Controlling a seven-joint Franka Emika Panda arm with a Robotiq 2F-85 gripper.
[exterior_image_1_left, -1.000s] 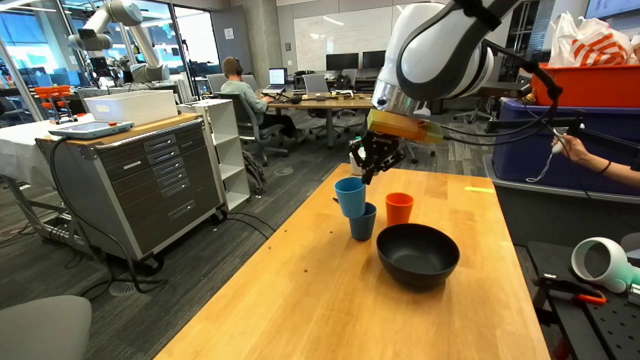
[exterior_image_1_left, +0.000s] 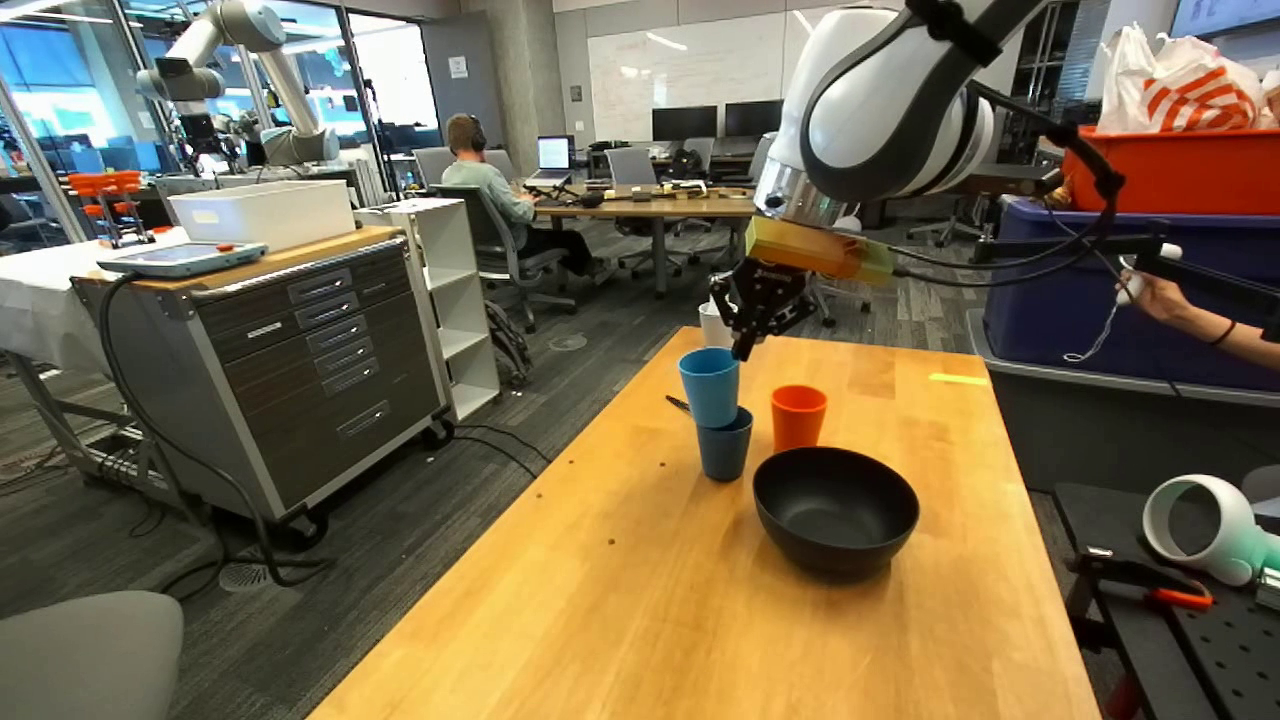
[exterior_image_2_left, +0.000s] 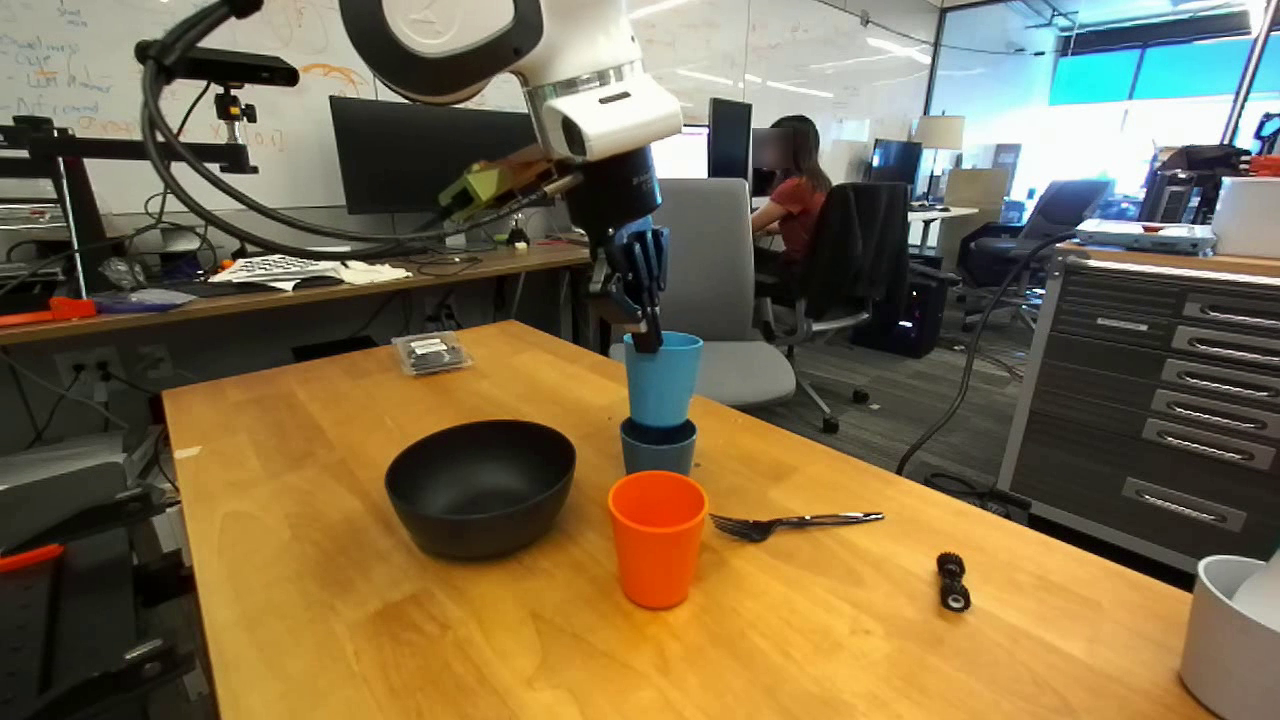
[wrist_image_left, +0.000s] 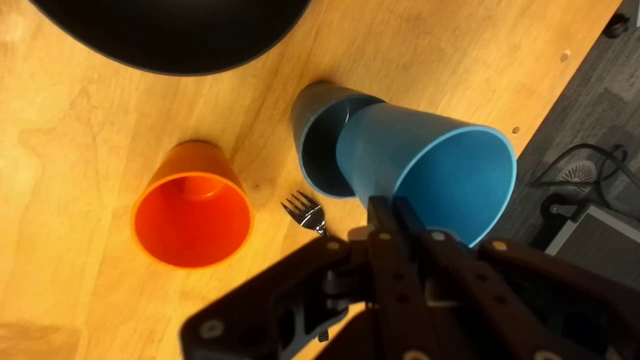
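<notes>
My gripper is shut on the near rim of a light blue cup (wrist_image_left: 384, 144), which it holds upright or slightly tilted. In the wrist view that cup's base overlaps the mouth of a darker blue-grey cup (wrist_image_left: 312, 132) standing on the table. Seen from the second exterior side, the light blue cup (exterior_image_2_left: 663, 378) is right above the darker cup (exterior_image_2_left: 657, 454); whether its base is inside the lower rim or just over it, I cannot tell. An orange cup (exterior_image_2_left: 657, 540) stands upright and empty close by.
A black bowl (exterior_image_1_left: 836, 510) sits beside the cups. A fork (exterior_image_2_left: 798, 523) and a small black object (exterior_image_2_left: 953, 582) lie on the table (exterior_image_1_left: 576, 600). The table's edge runs close to the blue cups; its near part in exterior view 1 is clear.
The gripper and light blue cup have shifted slightly right and up in exterior view 1, bringing the cup more squarely over the darker one. The other cups and the bowl stay put.
</notes>
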